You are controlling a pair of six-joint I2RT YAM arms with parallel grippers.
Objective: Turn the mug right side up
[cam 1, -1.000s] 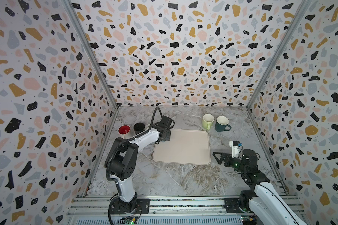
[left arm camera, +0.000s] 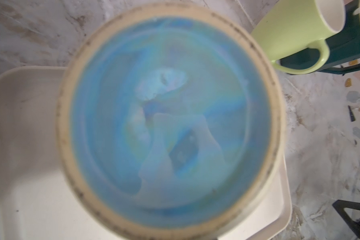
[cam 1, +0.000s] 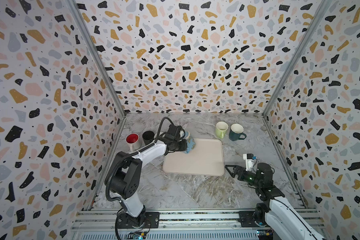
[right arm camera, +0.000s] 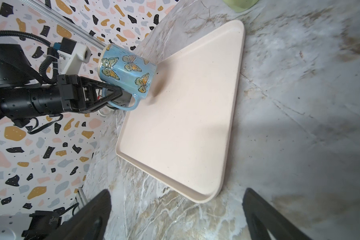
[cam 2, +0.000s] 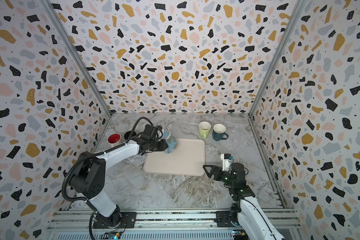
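Note:
A light blue mug (right arm camera: 128,68) with butterflies hangs tilted over the left side of the cream tray (right arm camera: 188,116), its handle on the lower side. My left gripper is shut on it near the handle. In the left wrist view the mug's bottom (left arm camera: 172,120) faces the camera and hides the fingers. From above, only a strip of the mug (cam 1: 190,145) shows beside the left arm. My right gripper stands open off the tray's right side, its dark blurred fingers (right arm camera: 268,216) wide apart with nothing between them.
A light green mug (cam 1: 221,130) and a dark teal mug (cam 1: 236,132) stand behind the tray at the right. At the back left are a red-lined mug (cam 1: 133,140) and a black cup (cam 1: 148,136). Most of the tray is empty.
The left gripper has moved right with the blue mug.

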